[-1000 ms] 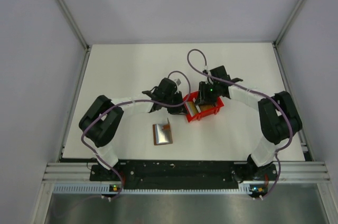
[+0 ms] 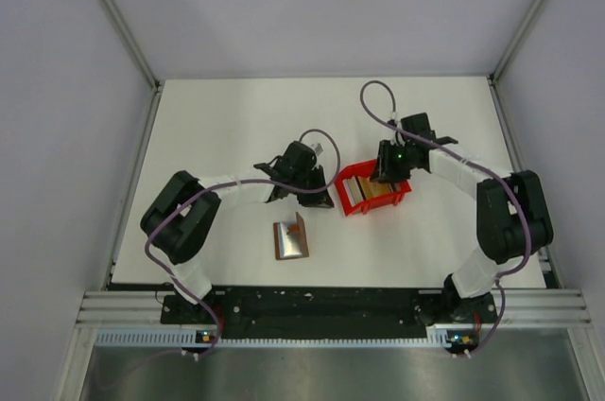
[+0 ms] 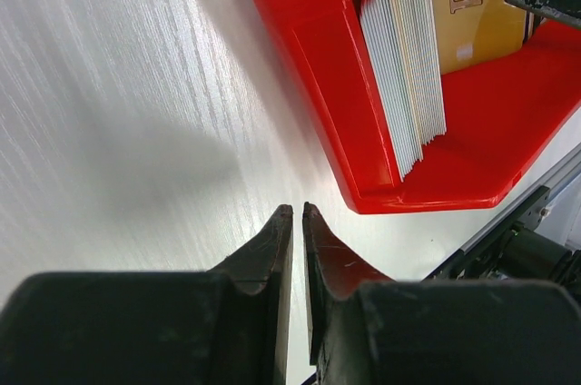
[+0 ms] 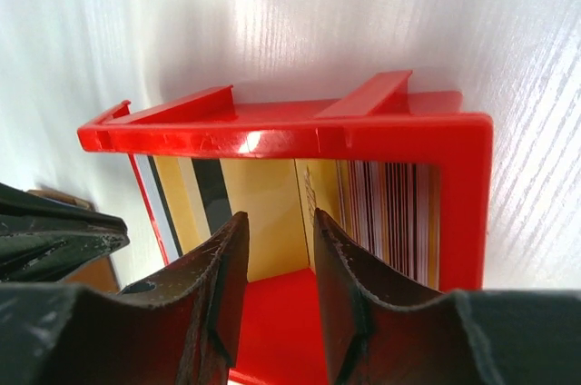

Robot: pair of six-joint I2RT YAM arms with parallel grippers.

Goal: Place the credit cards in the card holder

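Observation:
The red card holder [image 2: 346,200] sits right of centre, filled with cards: white edges in the left wrist view [image 3: 399,67], gold and striped ones in the right wrist view [image 4: 263,212]. My right gripper [image 2: 388,165] is over the holder, its fingertips [image 4: 234,227] slightly apart among the cards; what lies between them is unclear. My left gripper is just left of the holder, its fingers nearly together, with no card visible between them.
A brown-edged case with a silver face [image 2: 290,240] lies at the front centre of the white table. The back and left of the table are clear.
The card holder and my right gripper have moved rightward, away from my left gripper, which has barely moved.

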